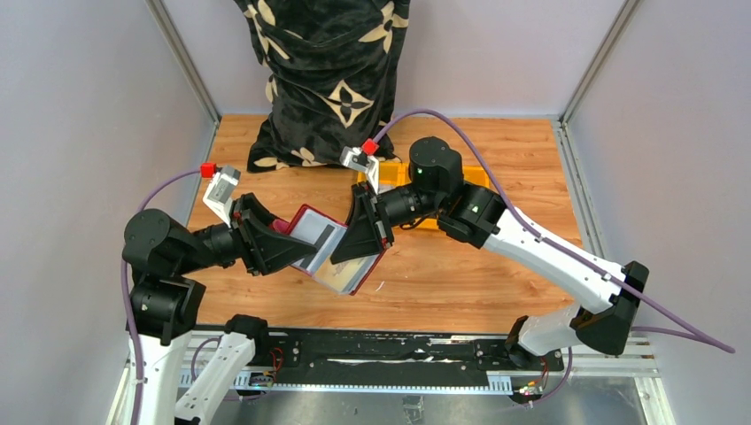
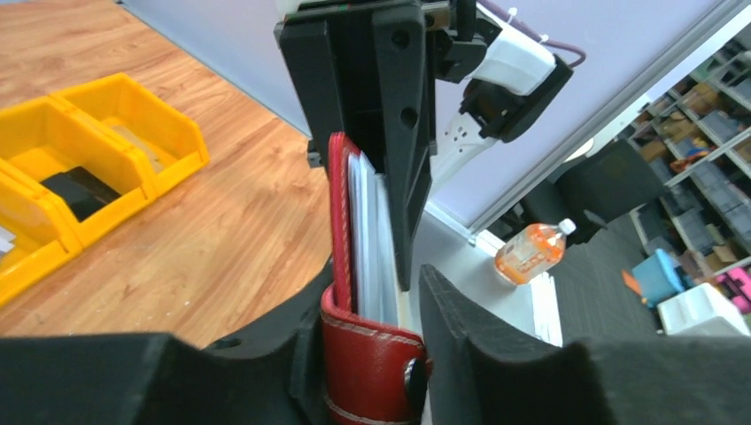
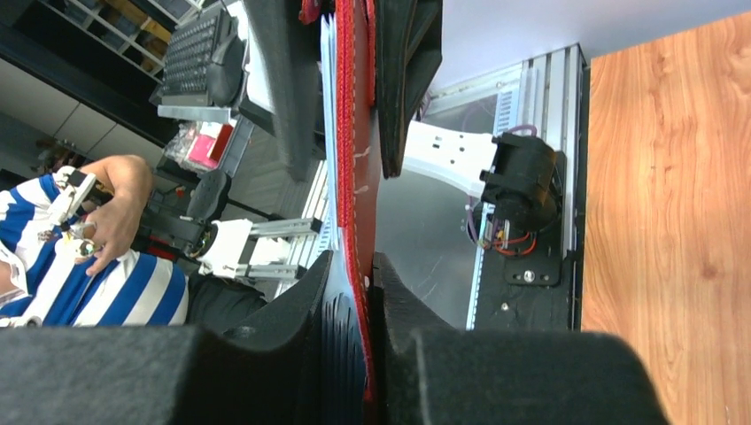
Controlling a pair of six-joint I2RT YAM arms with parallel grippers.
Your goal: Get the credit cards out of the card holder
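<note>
The red card holder (image 1: pixel 310 232) is held up between both grippers, with white and pale cards (image 2: pixel 372 257) along its inside. My right gripper (image 1: pixel 359 243) is shut on it; in the right wrist view the red edge (image 3: pixel 354 204) runs upright between its fingers. My left gripper (image 1: pixel 279 243) is open around the holder's other end, the red leather (image 2: pixel 367 372) sitting between its fingers in the left wrist view.
Yellow bins (image 2: pixel 133 186) stand at the back of the wooden table (image 1: pixel 478 292), behind the right arm. A dark patterned cloth (image 1: pixel 319 88) hangs at the back. The table's front middle is fairly clear.
</note>
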